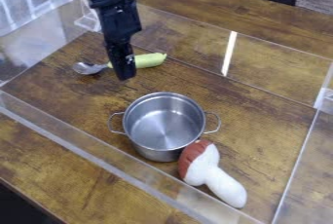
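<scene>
The black gripper (123, 64) hangs over the upper left of the wooden surface, its fingers close together, with nothing visible between them. Behind its fingers lies a pale green elongated object (151, 59), and just to its left a silver spoon-like utensil (90, 68) rests on the wood, partly hidden by the arm. A steel pot (164, 127) with two side handles stands at the lower centre.
A white, red-topped mushroom-like object (216, 182) lies below right of the pot, near a clear panel. Clear panels edge the work area. The wood to the upper right is bare.
</scene>
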